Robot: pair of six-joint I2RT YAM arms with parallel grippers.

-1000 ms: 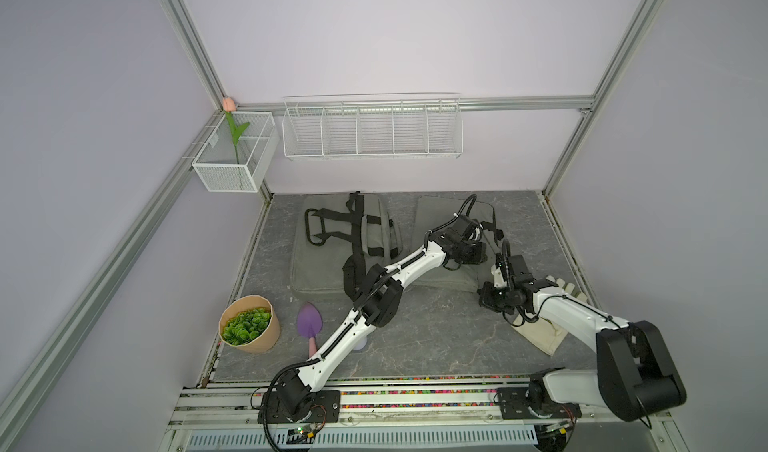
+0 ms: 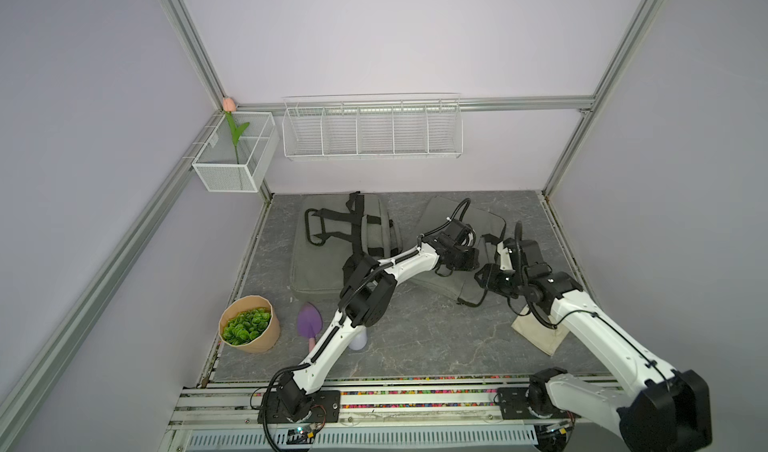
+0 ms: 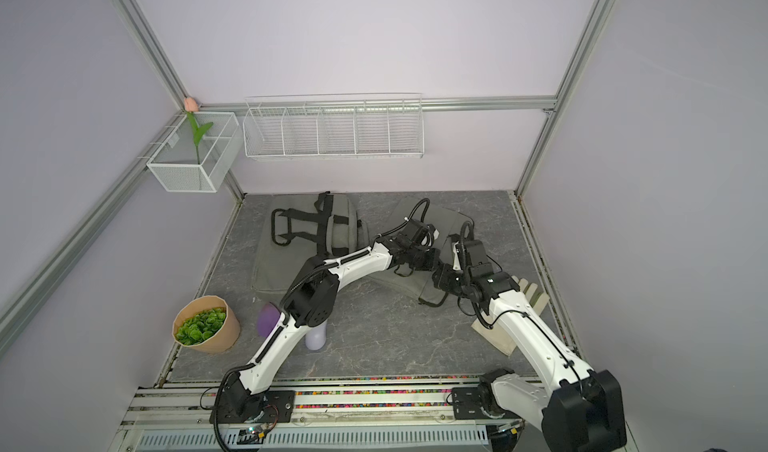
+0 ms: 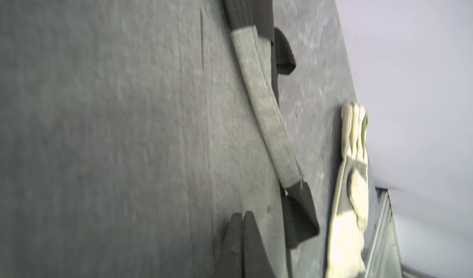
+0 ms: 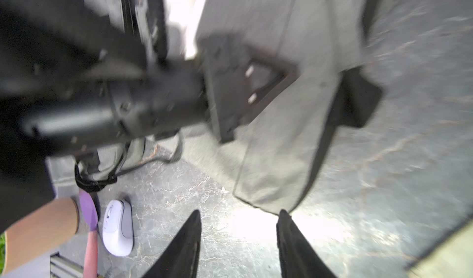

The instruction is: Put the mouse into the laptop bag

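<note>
The pale lavender mouse (image 5: 118, 227) lies on the grey table beside the trowel, partly covered by my left arm in the top left view. Two grey bags are at the back: one with black straps (image 2: 320, 264) on the left, a flatter one (image 2: 438, 214) turned at an angle on the right. My left gripper is shut just over the flatter bag's grey fabric; nothing shows between its fingers. Near that bag's front right edge, my right gripper stands part open and empty, its fingers (image 5: 189, 233) clearly apart. Both arms hide parts of the right bag.
A light glove (image 4: 350, 199) lies right of the flatter bag. The purple trowel (image 2: 309, 320) and a tan pot (image 2: 270, 333) with green leaves stand front left. White wire baskets (image 2: 372, 157) hang at the back. The table's front middle is clear.
My right gripper shifted farther from the table's front. The flatter bag has turned, its front corner now farther left. My left gripper has moved only slightly.
</note>
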